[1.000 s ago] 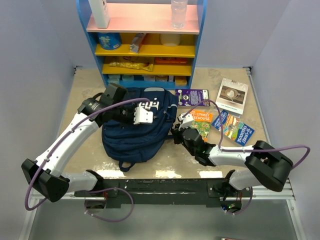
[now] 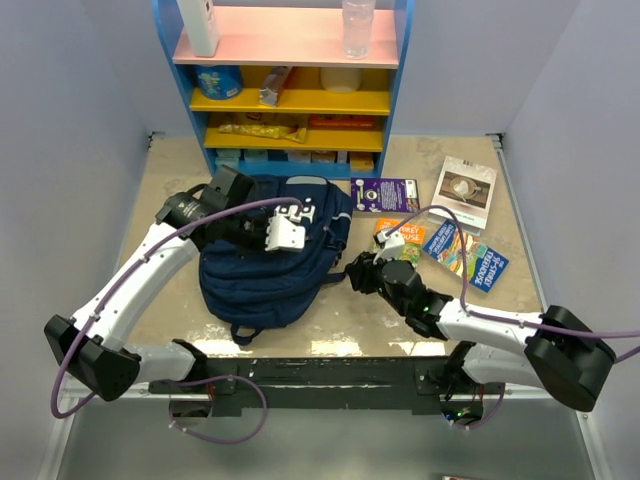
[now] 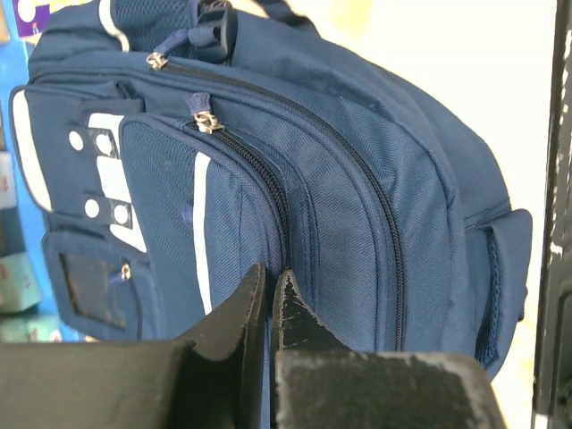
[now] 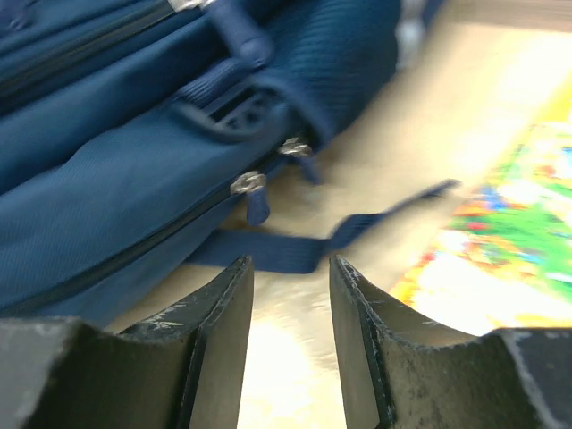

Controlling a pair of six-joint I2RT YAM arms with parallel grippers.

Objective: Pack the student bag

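The navy student bag lies on the table in front of the shelf, zippers facing up. My left gripper is shut on the bag's fabric beside the front pocket zipper; how much cloth is pinched is hidden. To the right of the bag, my right gripper stands partly open with nothing gripped. Beyond its fingertips a navy strap crosses the table. Two zipper pulls hang from the bag's side just ahead. The main zipper looks closed where it shows in the left wrist view.
Right of the bag lie a purple book, an orange-green book partly behind the right arm, a blue book and a white book. The shelf with snacks and bottles stands behind. Bare table shows at front left.
My right gripper moved slightly to the right, now apart from the bag's body. The bag has shifted slightly left. The left arm has barely moved.
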